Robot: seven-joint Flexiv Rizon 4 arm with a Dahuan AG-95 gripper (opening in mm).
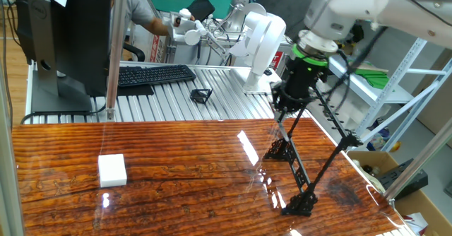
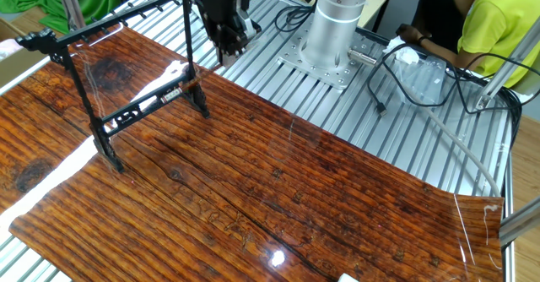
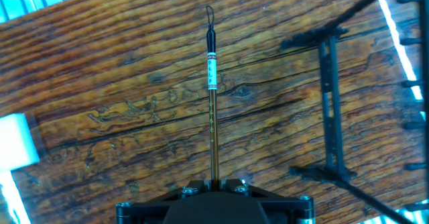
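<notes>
A calligraphy brush (image 3: 213, 117) with a brown handle, a white label and a black end with a cord loop is in my gripper, which is shut on it. It points away from the fingers in the wrist view, over the wooden table. The black rack (image 1: 300, 169) stands on the table's right part in exterior view 1, and my gripper (image 1: 280, 110) is close by its far end. In exterior view 2 the gripper (image 2: 226, 52) hangs just beside the rack's frame (image 2: 187, 41). The brush's lower end is hard to make out in the exterior views.
A white block (image 1: 111, 170) lies on the left of the wooden table (image 1: 176, 208), with bare wood between it and the rack. A monitor (image 1: 70, 45) and keyboard (image 1: 155, 75) are at the back left. Several pegs line the rack's top bar (image 2: 126, 13).
</notes>
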